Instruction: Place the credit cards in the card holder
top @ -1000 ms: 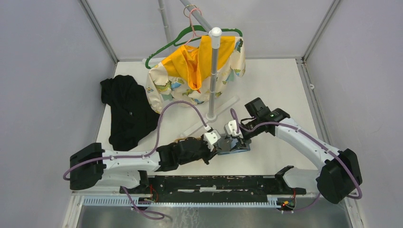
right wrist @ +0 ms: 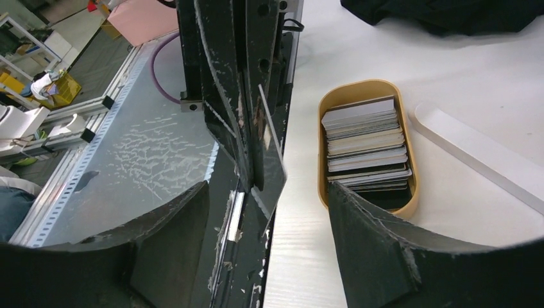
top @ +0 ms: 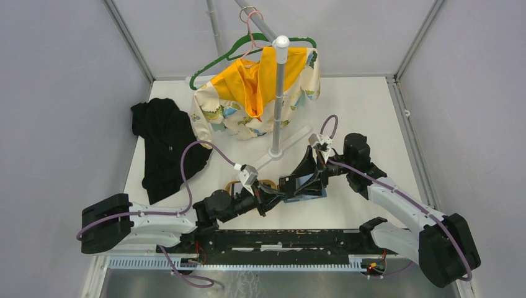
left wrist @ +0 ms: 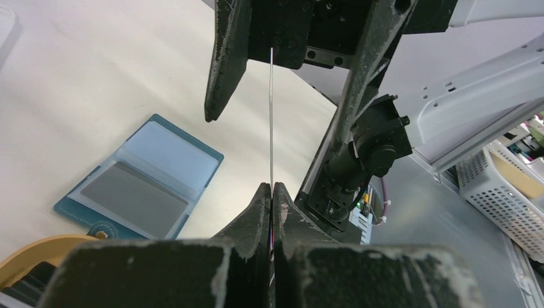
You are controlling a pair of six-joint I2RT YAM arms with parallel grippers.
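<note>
My left gripper is shut on a thin dark card (top: 287, 184), which stands edge-on in the left wrist view. My right gripper is open, with a finger on either side of the card and apart from both faces. Below them on the table lies a blue card holder (left wrist: 206, 172) with a clear pocket and a grey one. The grippers partly cover it in the top view.
A tan box (right wrist: 325, 151) holding a row of cards stands to the left, partly under my left arm. A white stand foot (right wrist: 478, 151) lies beside it. The stand's pole (top: 278, 99) rises behind the grippers, and black cloth (top: 167, 139) lies at the left.
Since one second ago the arms have shifted and the right gripper has opened wide.
</note>
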